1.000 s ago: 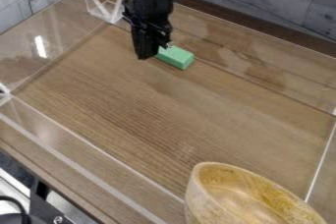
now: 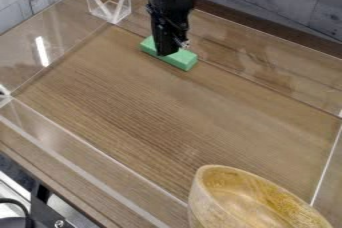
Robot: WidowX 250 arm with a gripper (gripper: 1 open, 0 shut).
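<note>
My black gripper [image 2: 166, 44] hangs from the top of the view over a green block [image 2: 179, 58] on the wooden table, near the back. Its fingertips reach down to the block's upper left part and partly hide it. Whether the fingers are open or shut on it is unclear.
A large yellow bowl [image 2: 254, 204] sits at the front right. Clear plastic pieces stand at the back left [image 2: 110, 2] and at the left edge. The wooden table [image 2: 147, 117] is otherwise bare in the middle and right. A grey wall runs along the back.
My gripper has moved to the right, onto the green block. The block looks nearly in the same place.
</note>
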